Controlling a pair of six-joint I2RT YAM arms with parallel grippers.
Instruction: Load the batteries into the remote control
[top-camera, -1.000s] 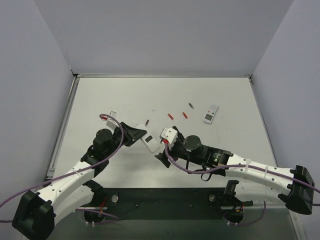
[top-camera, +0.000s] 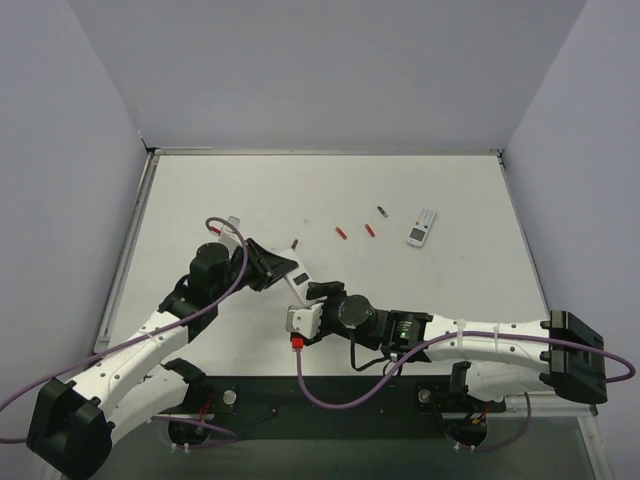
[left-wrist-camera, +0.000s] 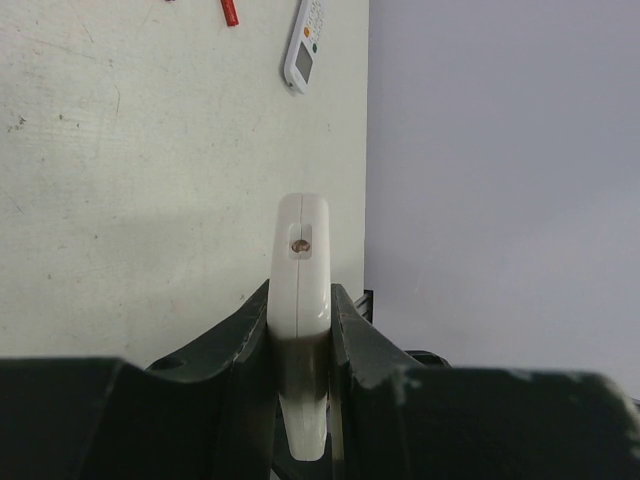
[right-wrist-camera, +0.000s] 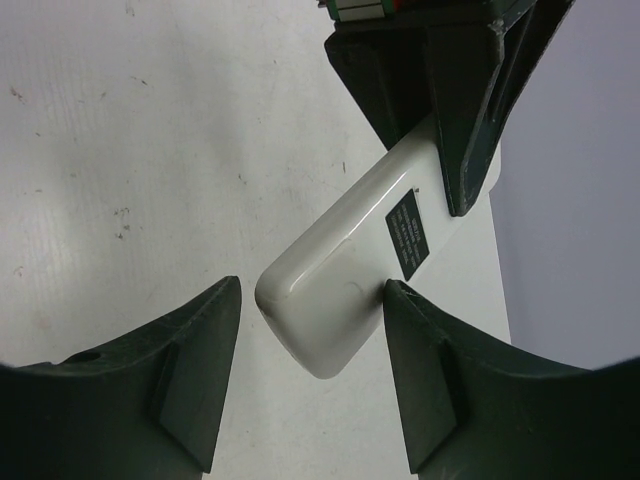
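A white remote (top-camera: 300, 281) is held in the air with its dark-labelled back visible in the top and right wrist views. My left gripper is shut on it, and in the left wrist view one narrow side with a small hole faces the camera. The right gripper stands part open around the remote's lower end (right-wrist-camera: 322, 330). The right-hand finger (right-wrist-camera: 425, 350) overlaps the remote's edge; I cannot tell whether it touches. Red batteries (top-camera: 341, 233) and a darker battery (top-camera: 382, 211) lie on the table beyond the arms.
A second white remote (top-camera: 422, 228) with a grey screen lies at the right of the table. Another small pale object (top-camera: 233, 221) is beside the left arm, partly hidden. The far part of the white table (top-camera: 290, 180) is clear.
My right gripper has swung left and toward the table's near edge, and its fingers have come around the remote's lower end. The left arm and remote have shifted only slightly.
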